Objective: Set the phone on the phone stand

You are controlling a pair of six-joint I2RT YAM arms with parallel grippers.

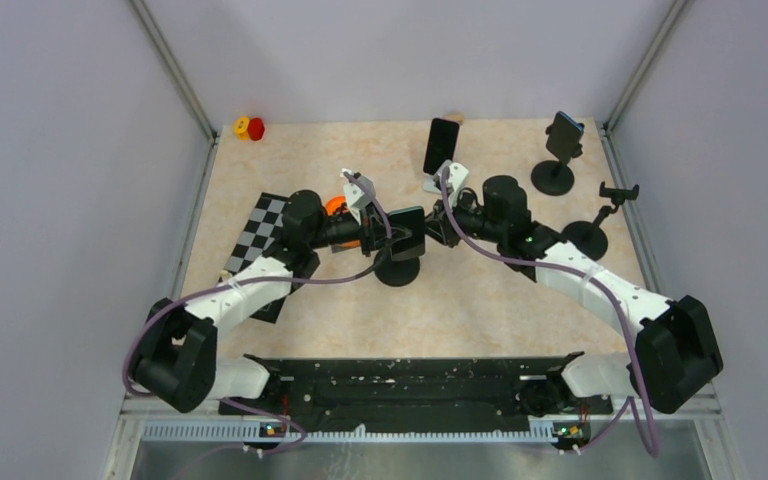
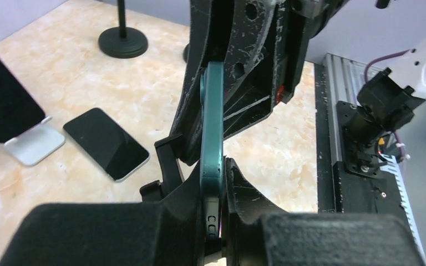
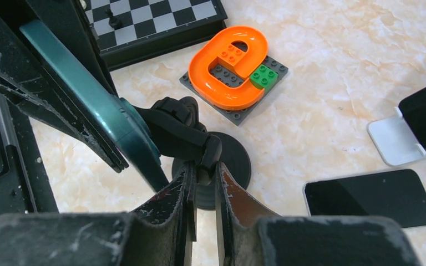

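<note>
A teal-edged phone [image 1: 408,232] stands on edge above a black round-based stand [image 1: 397,272] at the table's centre, my left gripper shut on it; the left wrist view shows it edge-on between the fingers. In the right wrist view the phone [image 3: 91,94] is tilted beside the stand's dark holder [image 3: 177,136]. My right gripper is at that holder's end, its fingers slightly apart; whether it grips the holder I cannot tell.
A loose phone [image 3: 369,197], a phone on a white stand [image 1: 441,145], an orange track on bricks [image 3: 227,72] and a chessboard [image 1: 258,235] surround the work. More round-based stands [image 1: 587,238] are at the right.
</note>
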